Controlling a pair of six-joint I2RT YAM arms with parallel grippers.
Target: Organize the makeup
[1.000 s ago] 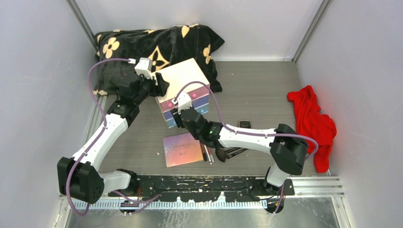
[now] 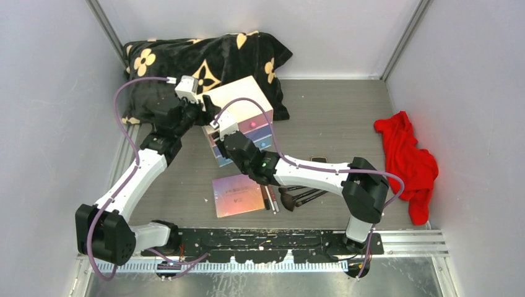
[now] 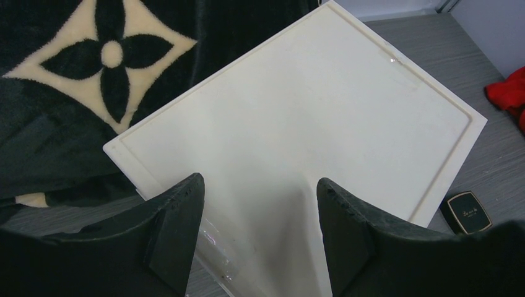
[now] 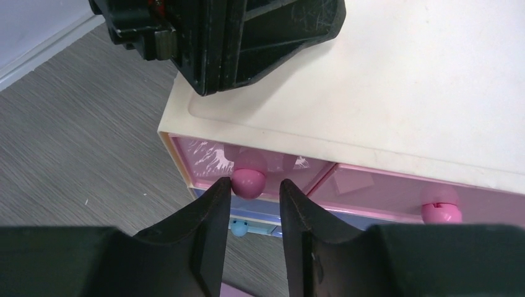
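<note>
A white makeup organizer (image 2: 238,96) with pink and blue drawers stands tilted at an angle before the dark cushion. My left gripper hangs over its white top, fingers apart, with nothing visible between them. My right gripper is at the upper pink drawer (image 4: 204,161), its part-open fingertips either side of or just before the round pink knob (image 4: 247,182); whether they touch it I cannot tell. A second pink knob (image 4: 441,212) is to the right. A palette (image 2: 238,195), pencils and dark brushes (image 2: 303,198) lie in front, partly hidden by the right arm.
A patterned cushion (image 2: 148,62) fills the back left. A red cloth (image 2: 402,161) lies at the right wall. A small black compact (image 3: 465,213) lies right of the organizer. The back right floor is clear.
My right gripper has moved left and toward the back, up to the left pink knob. The left arm has stayed nearly still.
</note>
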